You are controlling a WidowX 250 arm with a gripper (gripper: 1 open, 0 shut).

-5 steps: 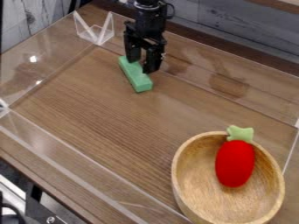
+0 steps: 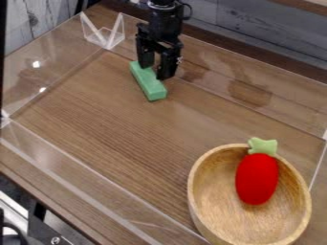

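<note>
My black gripper (image 2: pixel 159 59) is at the top middle of the camera view, low over a green oblong block (image 2: pixel 151 88) lying on the wooden table (image 2: pixel 102 134). The fingers are at the far end of the block; whether they grasp it or stand open is too small and dark to tell. A red plush object with a pale green top (image 2: pixel 257 178) sits in a round wooden bowl (image 2: pixel 211 211) at the lower right.
A clear angular object (image 2: pixel 102 32) stands at the upper left, left of the gripper. Grey wood-panelled walls line the back of the table. The middle and lower left of the table are clear.
</note>
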